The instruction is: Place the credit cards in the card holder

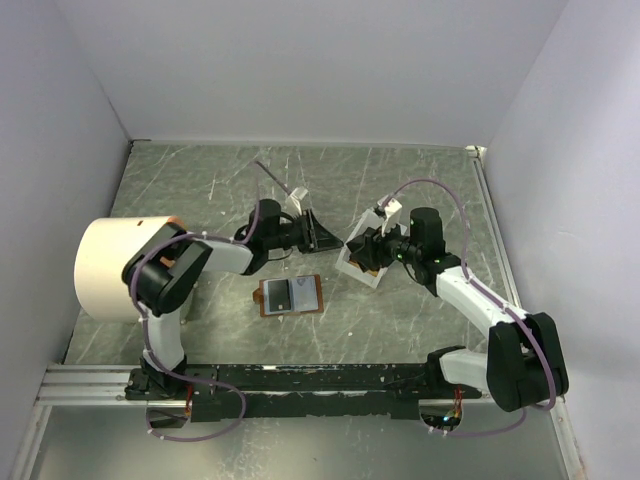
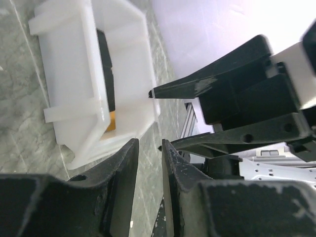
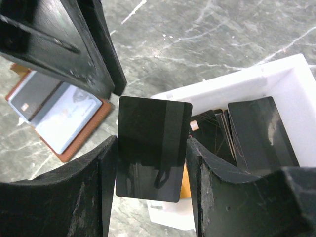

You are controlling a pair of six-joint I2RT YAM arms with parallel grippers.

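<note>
A black card (image 3: 154,148) is held by its two long side edges, with my right gripper (image 1: 368,250) shut on it. Beneath the card sits the white box (image 3: 291,84), holding several dark cards (image 3: 261,131) and a partly hidden orange one (image 3: 185,183). My left gripper stands slightly open, a narrow empty gap between its fingertips. In the right wrist view its dark fingers (image 3: 91,59) come close to the held card's upper left corner. The brown card holder (image 1: 290,295) lies open and flat, left of the box, with dark and pale inner panels.
A large white cylinder (image 1: 115,270) with an orange end stands at the far left, near the left arm. The grey marbled table (image 1: 370,335) is clear in front of the box and around the holder. Both grippers are close together over the box's left side.
</note>
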